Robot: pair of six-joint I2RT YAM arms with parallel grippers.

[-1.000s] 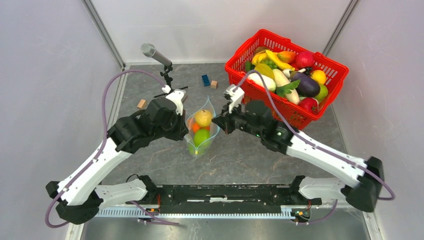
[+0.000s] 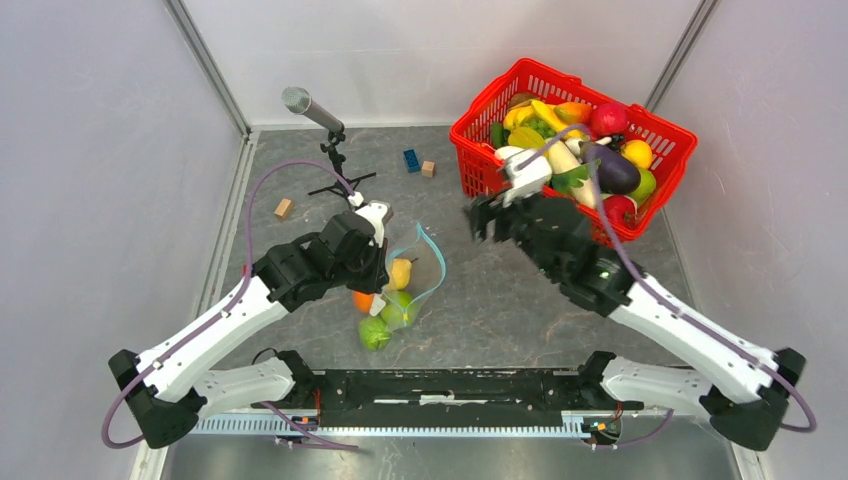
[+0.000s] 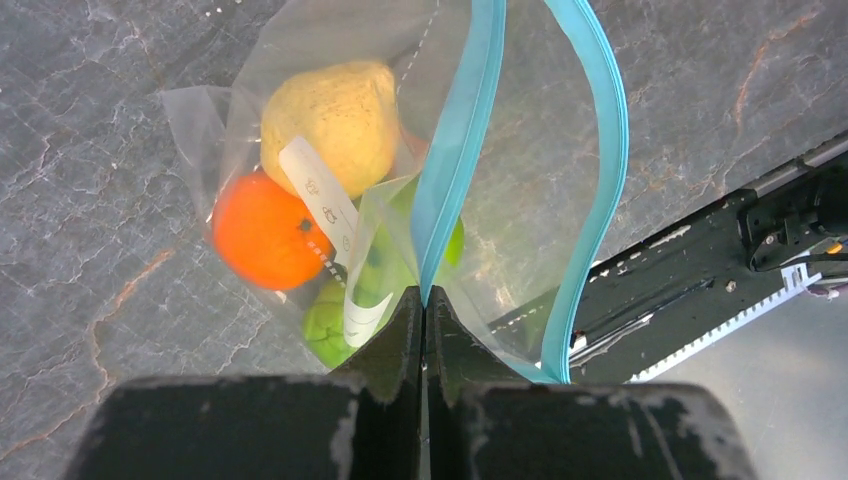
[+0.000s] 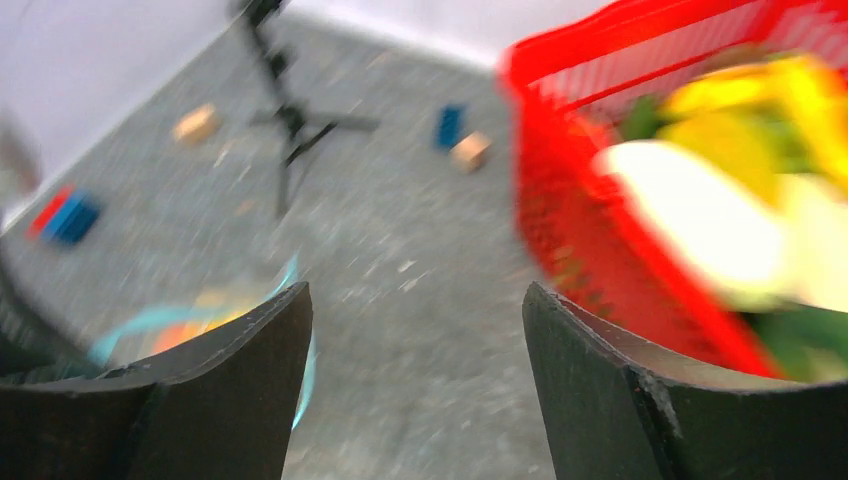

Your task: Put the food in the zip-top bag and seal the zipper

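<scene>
My left gripper is shut on one blue zipper edge of the clear zip top bag [image 3: 465,130]. In the left wrist view a yellow fruit [image 3: 335,115], an orange [image 3: 262,232] and green produce [image 3: 328,325] show through or behind the film, beside a white label. From above, a yellow pear-like fruit [image 2: 399,276] and a green fruit [image 2: 398,308] lie behind the film. A light-green piece [image 2: 374,333] sits at the bag's lower end; whether it is inside, I cannot tell. The bag's mouth gapes. Blurred, my right gripper [image 2: 480,220] stands open and empty, clear of the bag.
A red basket [image 2: 473,172] full of produce stands at the back right, close beside my right gripper. The microphone stand [image 2: 334,155], a blue block [image 2: 411,160] and small wooden blocks [image 2: 428,169] are behind the bag. Bare table lies right of it.
My right gripper has moved from the bag's right edge up and right toward the basket. The left gripper has shifted slightly right. The bag has tipped, with its food now lower and further left.
</scene>
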